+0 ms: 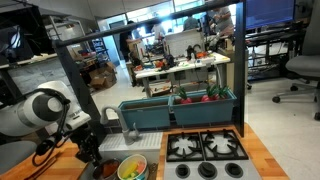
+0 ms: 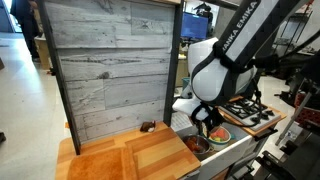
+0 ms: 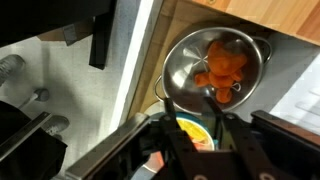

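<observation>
My gripper (image 1: 93,160) hangs low by the sink, at the near left in exterior view 1. In the wrist view its dark fingers (image 3: 165,135) stand apart at the bottom; nothing held shows between them. Beyond the gap lies part of a bowl (image 3: 196,130) with yellow and red contents, mostly hidden by the gripper. Next to it is a steel pot (image 3: 185,65) with two handles, holding orange pieces (image 3: 225,66). In exterior view 2 the pot (image 2: 197,147) and the bowl (image 2: 217,137) sit side by side under the arm.
A stove (image 1: 205,146) takes up the counter's right part. Behind it stands a blue-green bin (image 1: 205,111) with red items. The faucet (image 1: 128,131) rises close to the gripper. An orange board (image 2: 96,162) lies on the wooden counter, which is largely clear.
</observation>
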